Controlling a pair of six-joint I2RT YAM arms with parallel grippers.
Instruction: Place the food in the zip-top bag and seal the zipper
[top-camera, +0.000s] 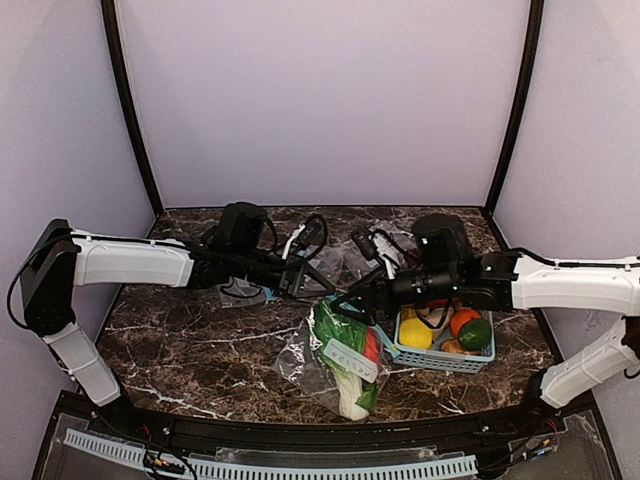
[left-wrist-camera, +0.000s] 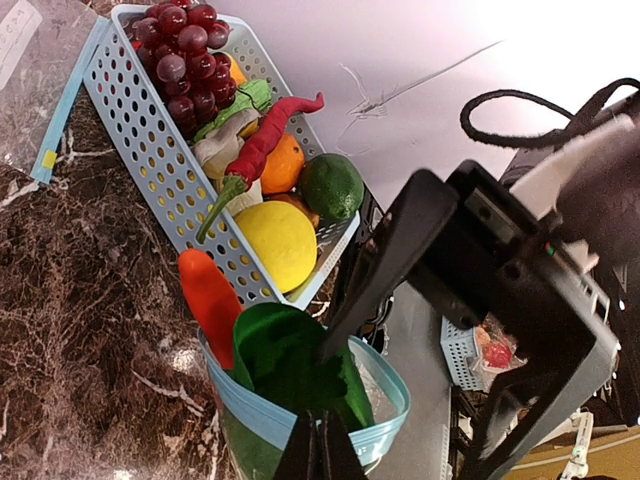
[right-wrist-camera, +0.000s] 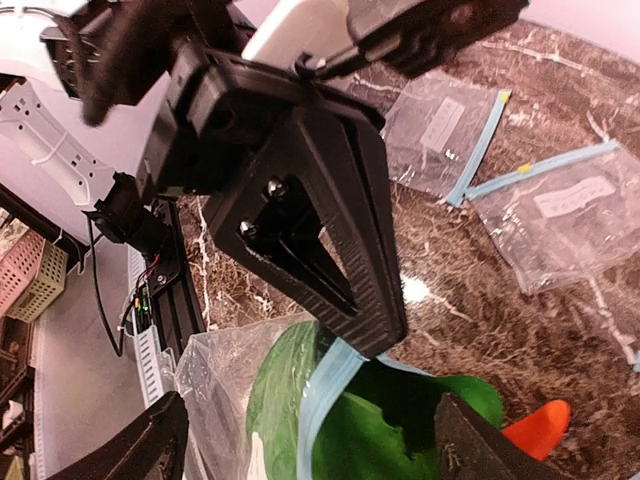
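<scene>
A zip top bag (top-camera: 330, 370) lies at front centre with a leafy bok choy (top-camera: 350, 398) and a red-orange vegetable (left-wrist-camera: 205, 300) inside; its blue zipper rim (right-wrist-camera: 325, 385) loops round the contents in both wrist views. My left gripper is shut at the zipper edge, with its tips reaching (right-wrist-camera: 365, 340) the blue strip in the right wrist view; whether any film is between them I cannot tell. My right gripper (top-camera: 365, 300) stands open just right of it, over the bag's opening, its dark fingers at both lower edges of the right wrist view.
A blue basket (top-camera: 445, 362) of grapes, chilli, lemon, avocado and other produce sits at right of the bag. Empty zip bags (right-wrist-camera: 545, 210) lie behind on the marble table. The table's front left is clear.
</scene>
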